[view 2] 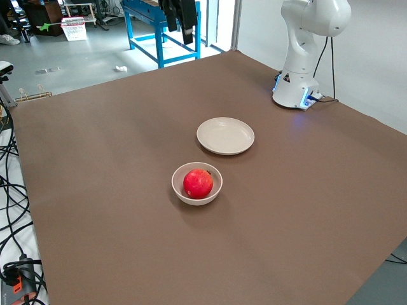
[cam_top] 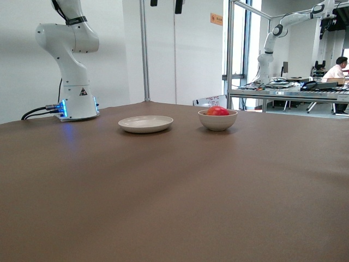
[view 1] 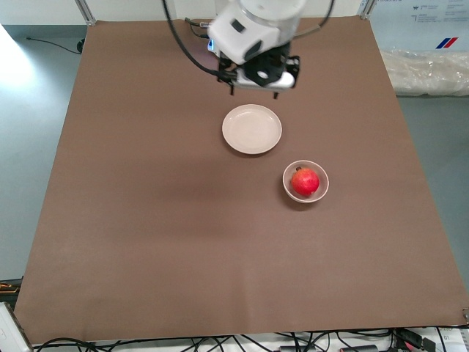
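Note:
A red pomegranate point(view 1: 305, 181) point(cam_top: 217, 111) point(view 2: 198, 183) rests in a small pale bowl point(view 1: 319, 193) point(cam_top: 217, 123) point(view 2: 213, 197). An empty pale plate point(view 1: 251, 129) point(cam_top: 145, 123) point(view 2: 226, 135) lies beside it on the table, farther back in the left view. My gripper point(view 1: 253, 89) point(cam_top: 166, 4) hangs high above and behind the plate, with dark fingertips at the top edge of the top and right views. It is apart from both dishes; whether it is open or shut is hard to tell.
The brown table point(view 1: 183, 242) is otherwise clear. The white arm base point(cam_top: 76, 103) point(view 2: 296, 89) stands at the table's back edge. Cables point(view 2: 13, 210) run along an outer edge.

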